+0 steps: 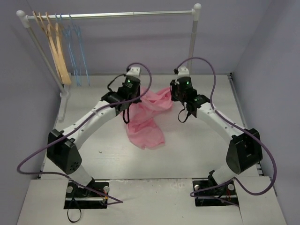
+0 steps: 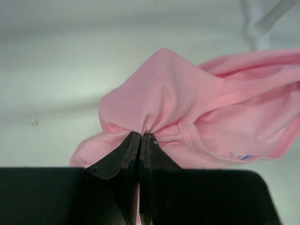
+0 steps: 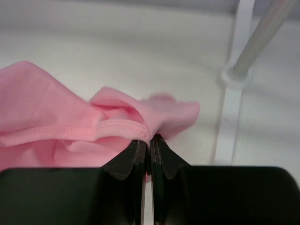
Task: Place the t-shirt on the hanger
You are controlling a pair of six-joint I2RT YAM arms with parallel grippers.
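Note:
The pink t-shirt is bunched at the middle of the white table, partly raised between my grippers, its lower part spread toward the front. My left gripper is shut on a gathered fold of the shirt, and my right gripper is shut on its hemmed edge at the right side. Wooden hangers and blue hangers hang at the left end of the rail, well apart from the shirt.
The rack's right post and its foot stand behind my right gripper. Grey walls enclose the table. Bare table lies to the left, right and front of the shirt.

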